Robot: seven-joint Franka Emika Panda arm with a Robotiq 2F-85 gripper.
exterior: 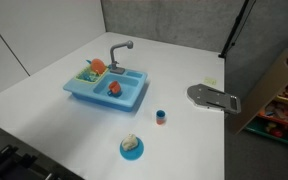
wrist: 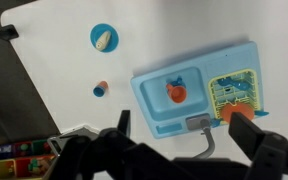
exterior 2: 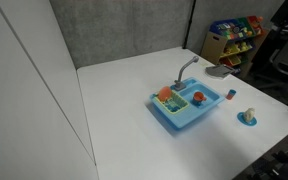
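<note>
A light blue toy sink (exterior: 134, 92) stands on the white table, with a grey faucet (exterior: 119, 52) at its back. In its larger basin sits a small red cup-like object (wrist: 177, 94). The yellow-green rack (wrist: 224, 90) at the side of the sink holds an orange round piece (wrist: 238, 110) and a teal piece. A blue plate (exterior: 132, 150) with a pale food-like item (wrist: 103, 41) on it lies at the table's front. Between plate and sink stands a small blue-and-red cylinder (exterior: 161, 117). My gripper hangs above the table, its fingers wide apart and empty.
A flat grey metal object (exterior: 214, 98) lies towards the table's right edge. Beyond that edge is a wooden shelf (exterior 2: 220, 45) with coloured bins. Much of the white tabletop (exterior 2: 129, 95) left of the sink is bare.
</note>
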